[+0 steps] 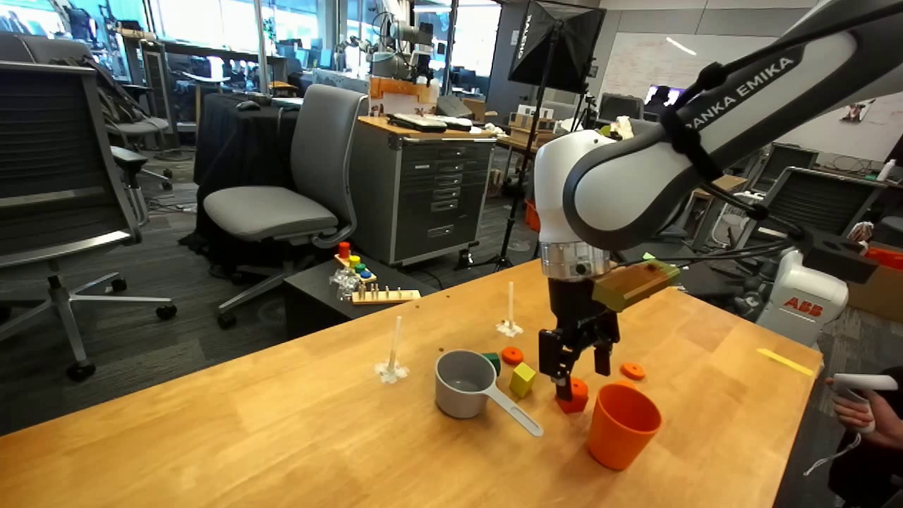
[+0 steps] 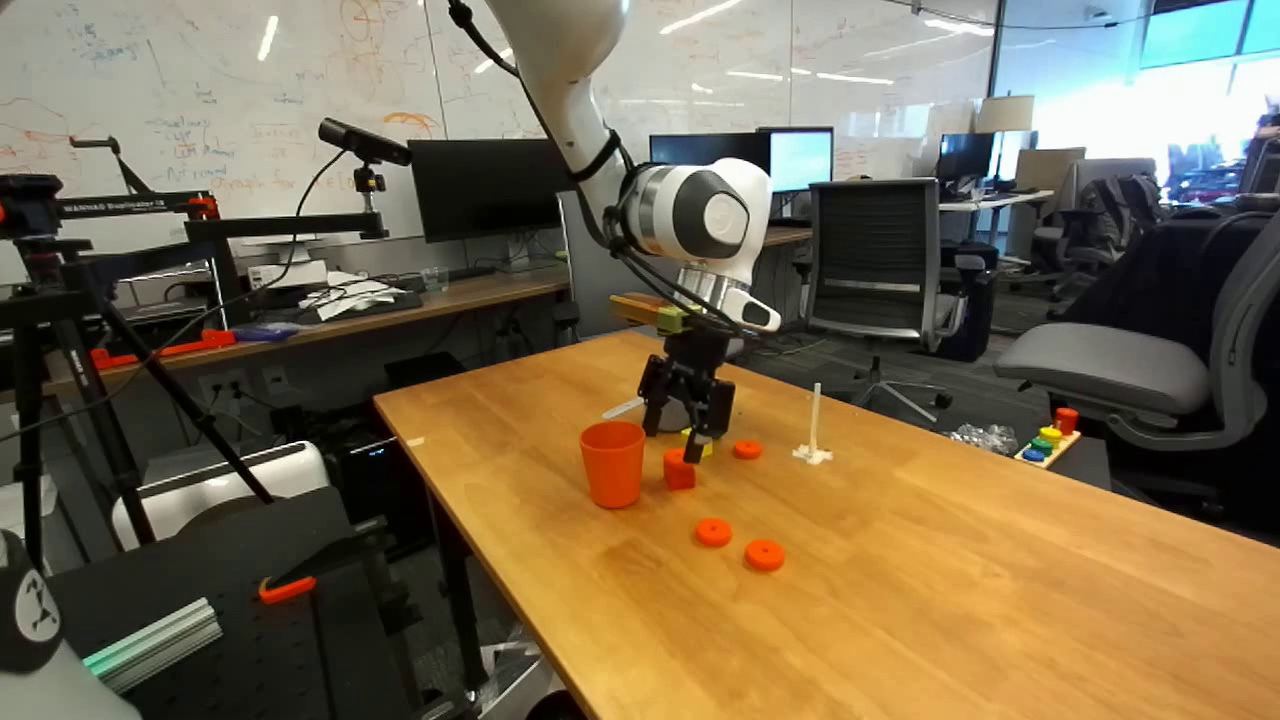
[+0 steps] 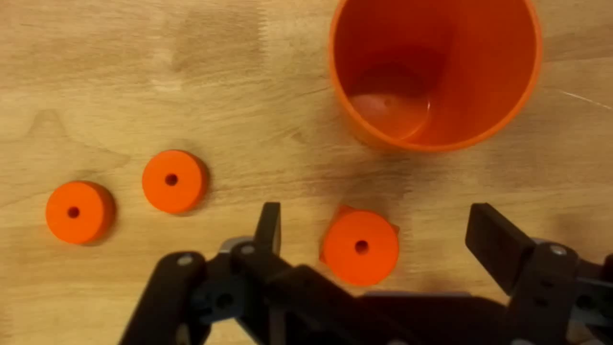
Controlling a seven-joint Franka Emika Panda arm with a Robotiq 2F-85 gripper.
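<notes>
My gripper is open above an orange disc with a hole in its middle. The disc lies on an orange block whose corners poke out beneath it; both are between the spread fingers as seen from the wrist, with nothing gripped. In exterior view 1 one finger partly hides this stack. An orange cup stands upright beside it, its visible inside empty. Two loose orange discs, one nearer and one farther left, lie flat on the table.
A grey handled pot stands near a yellow block, a green piece and another orange disc. Two white upright pegs, one left and one right, are fixed to the table. The table's left part is clear.
</notes>
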